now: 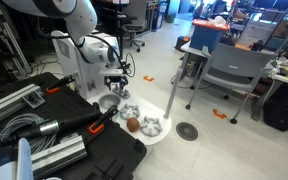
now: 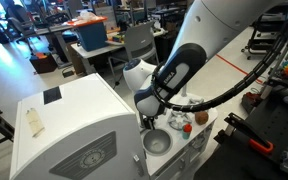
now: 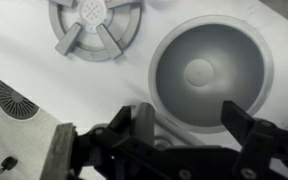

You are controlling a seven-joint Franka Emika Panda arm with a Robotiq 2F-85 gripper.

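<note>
My gripper stands open, its dark fingers [image 3: 60, 147] wide apart at the bottom of the wrist view. A grey faucet-like tube [image 3: 174, 130] and a dark upright piece show between them, but I cannot tell whether either is touched. Just ahead and to the right lies a round grey basin [image 3: 212, 72], empty inside. It also appears as a grey basin [image 2: 158, 142] below the gripper in exterior view 2. A grey burner-like grate [image 3: 96, 22] lies on the white top at the upper left.
On the white counter stand a brown round thing [image 1: 133, 125] and another grey grate [image 1: 152, 127]. A red item [image 2: 187, 128] sits near the basin. Black tables and a cable lie in front. A grey chair and a table stand on the floor right of the counter.
</note>
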